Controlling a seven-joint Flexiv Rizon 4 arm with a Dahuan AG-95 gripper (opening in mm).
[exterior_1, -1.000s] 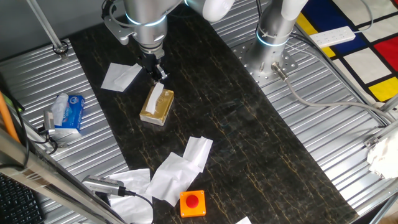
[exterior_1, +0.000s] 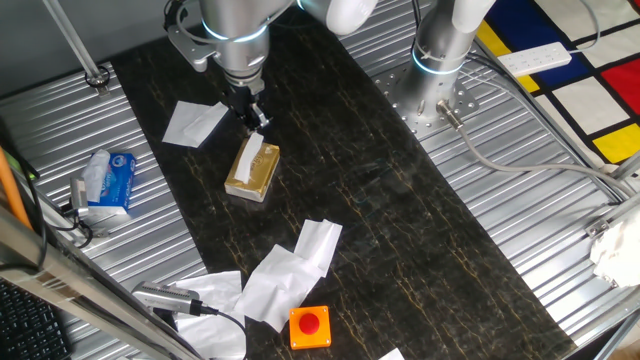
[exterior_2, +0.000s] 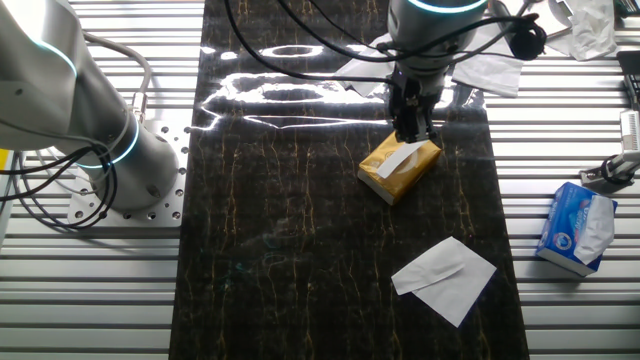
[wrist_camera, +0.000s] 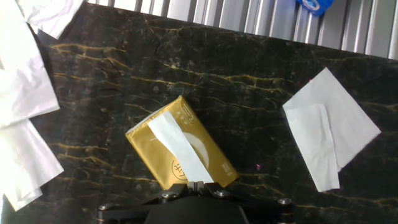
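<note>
A gold tissue pack (exterior_1: 262, 172) lies on the dark marbled table, a white tissue (exterior_1: 249, 158) sticking out of its top slot. My gripper points down over one end of the pack, its fingertips close together in the wrist view. The tissue (wrist_camera: 180, 146) runs across the pack's top to just beneath those fingertips. Whether any of its edge is between them cannot be made out. In the second exterior view the dark gripper (exterior_2: 415, 138) covers the far edge of the gold pack (exterior_2: 402, 172).
Loose white tissues lie beside the pack, one alone (exterior_1: 194, 124) and several overlapping (exterior_1: 280, 285). An orange box with a red button (exterior_1: 310, 327) is near the front. A blue tissue pack (exterior_1: 117, 183) rests on the ribbed metal. The table's right half is clear.
</note>
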